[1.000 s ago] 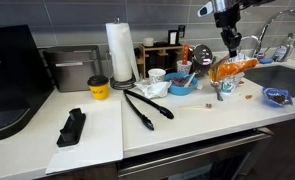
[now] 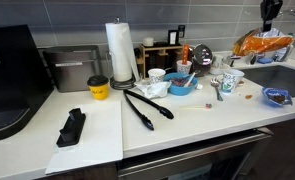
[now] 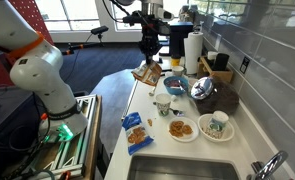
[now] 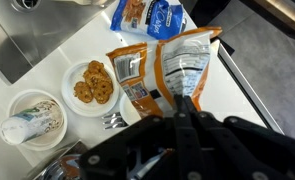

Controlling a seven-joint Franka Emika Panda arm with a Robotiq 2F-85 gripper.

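Observation:
An orange and white bag [image 2: 262, 43] hangs in the air below my gripper [image 2: 270, 20], above the counter near the sink. In exterior view 2 the crumpled bag [image 3: 147, 73] is over the counter's front side, beneath the gripper [image 3: 151, 56]. Seen from the wrist, the bag [image 4: 165, 70] spreads out beyond the fingertips, and my gripper is shut on its thin edge. The dark fingers hide the exact pinch.
Below lie a blue package [image 3: 137, 135], a plate of pretzels, paper cups [image 3: 163, 102] and a white bowl [image 3: 216, 127]. A blue bowl [image 2: 182, 86] and black tongs [image 2: 147, 106] are farther along. The sink [image 3: 172, 168] borders this area.
In exterior view 1 my gripper has risen and moved right, carrying the bag up from just above the cups. Objects on the counter look unmoved.

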